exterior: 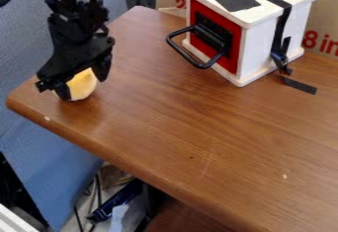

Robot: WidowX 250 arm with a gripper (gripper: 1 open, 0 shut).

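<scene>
My black gripper (77,73) is low over the left end of the wooden table. A pale yellow rounded object (82,87) rests on the tabletop between or just behind its fingers, partly hidden by them; I cannot tell whether they grip it. A white box (251,78) with a red front (226,62) and a black handle (181,52) stands at the back right, black straps and tape on it.
A cardboard box (322,34) is behind the white box. The table's left edge drops to a blue surface (53,162) and clutter below. The middle and front right of the tabletop are clear.
</scene>
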